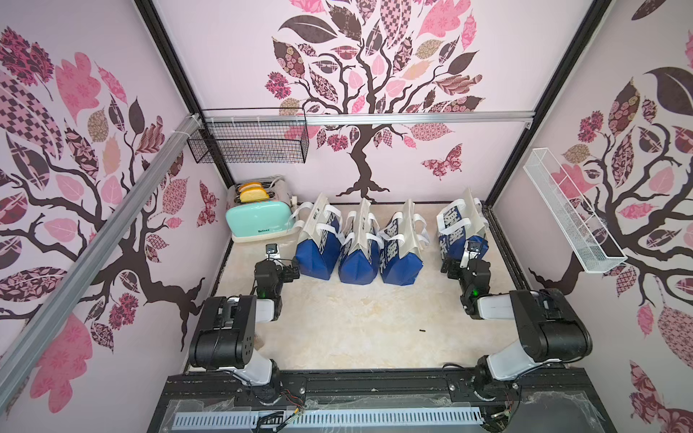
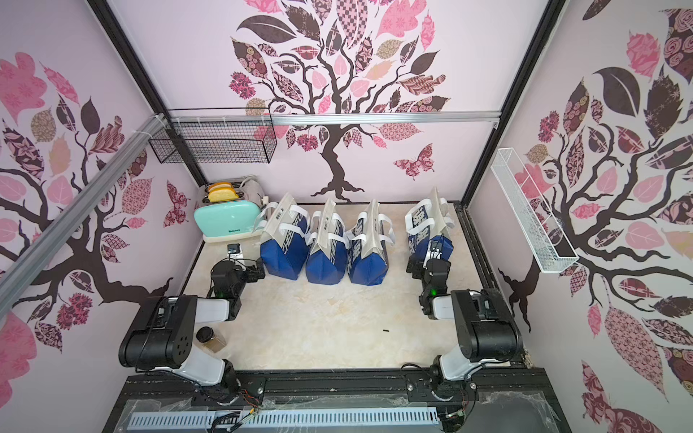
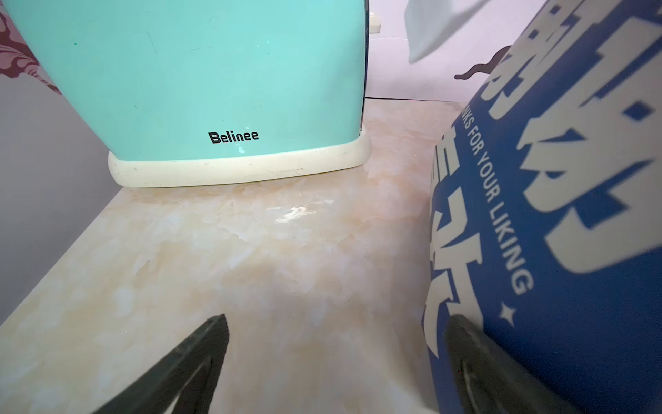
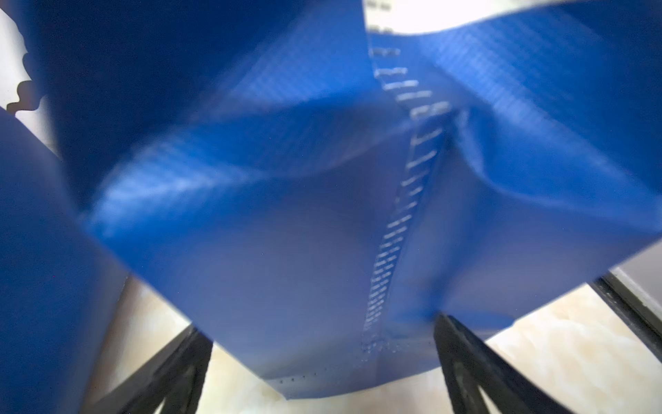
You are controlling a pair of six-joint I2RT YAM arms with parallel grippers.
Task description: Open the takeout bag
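Four blue-and-white takeout bags with white handles stand in a row at the back of the table: the leftmost [image 1: 314, 256], two middle ones [image 1: 357, 267], and the rightmost [image 2: 440, 246]. My left gripper [image 1: 288, 268] is open beside the leftmost bag, whose printed side [image 3: 551, 276] fills the right of the left wrist view, with nothing between its fingers. My right gripper [image 1: 451, 267] is open in front of the rightmost bag, whose folded blue end [image 4: 289, 262] fills the right wrist view close up.
A mint toaster [image 1: 256, 220] sits at the back left. A small jar [image 2: 209, 337] is by the left arm. Wire baskets [image 1: 249, 140] hang on the walls. The front middle of the table [image 1: 368, 324] is mostly clear.
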